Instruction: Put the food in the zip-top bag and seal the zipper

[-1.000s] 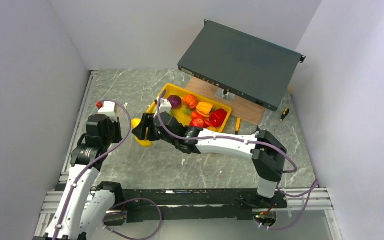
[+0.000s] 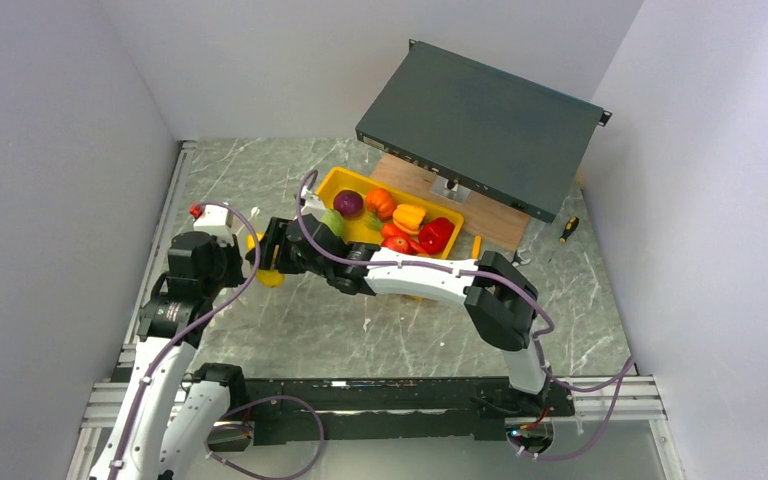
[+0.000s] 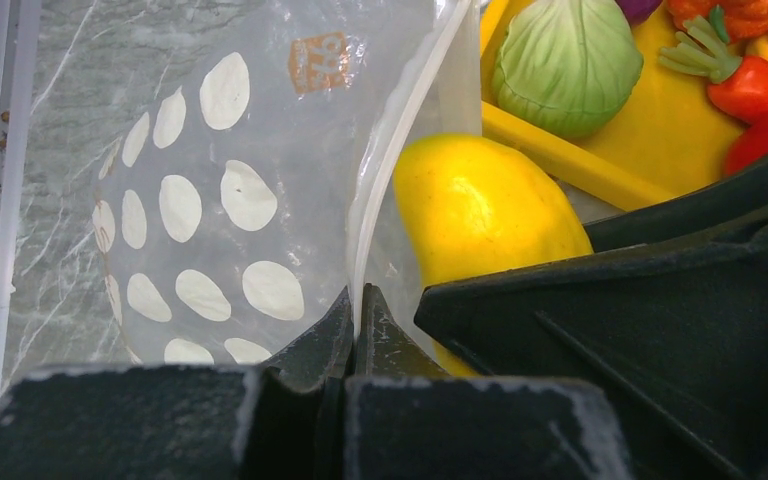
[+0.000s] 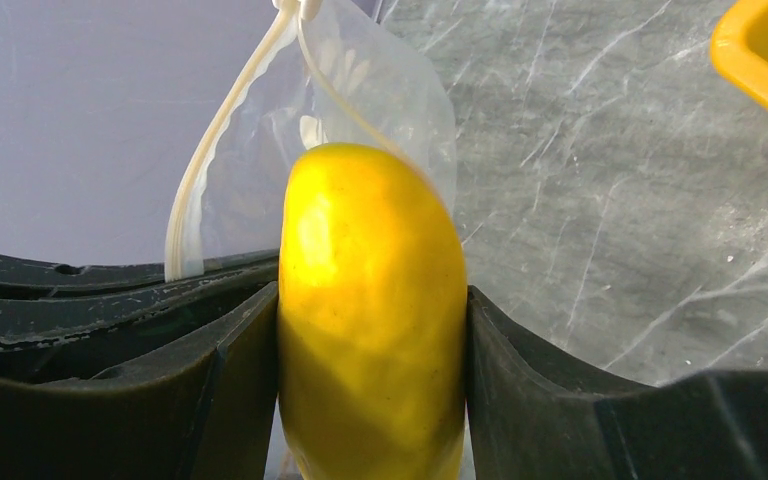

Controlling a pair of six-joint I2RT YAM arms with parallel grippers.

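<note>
A clear zip bag (image 3: 290, 130) with white oval spots hangs upright at the left of the table, its mouth spread. My left gripper is shut on the thin near edge of that mouth. A smooth, oblong yellow food piece (image 4: 372, 300) sits between the fingers of my right gripper, which press both its sides. Its far end lies right at the bag's mouth, close to the rim; whether the tip is inside, I cannot tell. In the left wrist view, a right finger (image 3: 610, 310) covers part of the food.
Behind the right gripper stands a yellow tray (image 2: 449, 212) with a purple onion (image 2: 348, 203), a green cabbage (image 3: 567, 65), peppers and other food. A big dark metal box (image 2: 480, 120) overhangs the back right. A screwdriver (image 2: 570, 229) lies at far right. The front table is bare.
The right arm has carried the yellow food leftward, up against the bag's mouth beside the left gripper. The left arm has hardly moved.
</note>
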